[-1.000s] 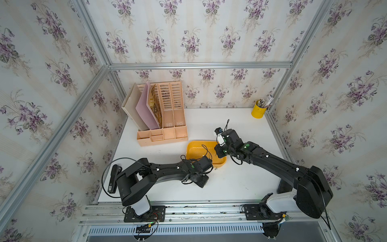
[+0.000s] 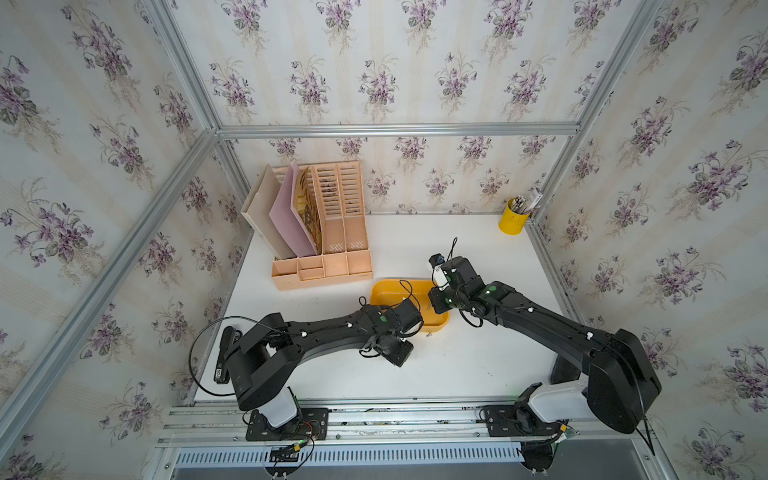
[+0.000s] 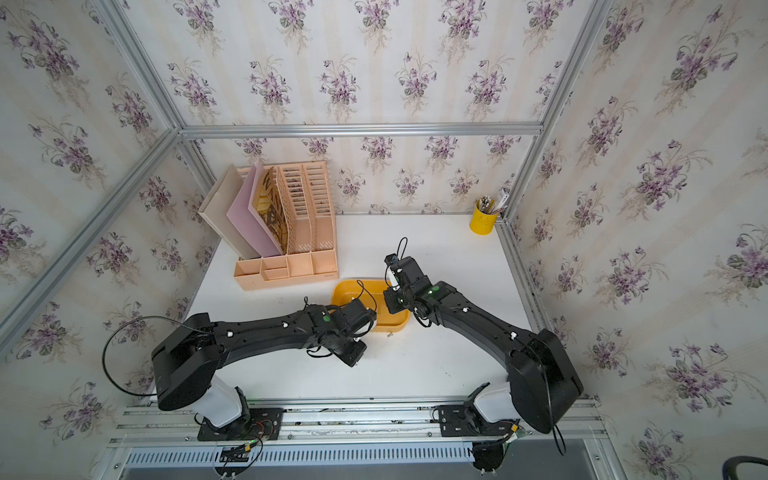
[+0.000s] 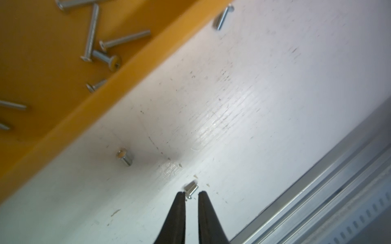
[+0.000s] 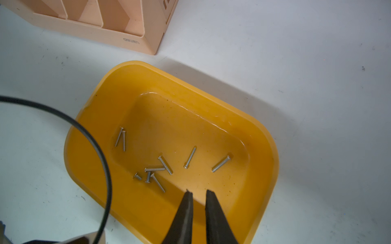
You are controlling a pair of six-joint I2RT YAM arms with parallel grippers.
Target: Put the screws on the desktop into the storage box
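Note:
In the left wrist view my left gripper points down at the white desk, just by a short screw [image 4: 191, 187]; its fingers are close together, and whether anything is between them is unclear. A second screw [image 4: 124, 156] stands outside the yellow box wall [image 4: 134, 73]; another [image 4: 223, 16] lies further along it. My right gripper hangs over the yellow box [image 5: 244, 122], fingertips slightly apart, nothing visible between them. Several screws [image 5: 189, 157] lie on the box floor.
A pink desk organiser [image 2: 320, 264] with boards stands behind the box at left. A yellow pen cup [image 2: 513, 220] is at the back right. The desk's right side is mostly clear; a metal rail runs along the front edge.
My left arm has risen slightly toward the back of the desk. The right gripper has shifted slightly to the right.

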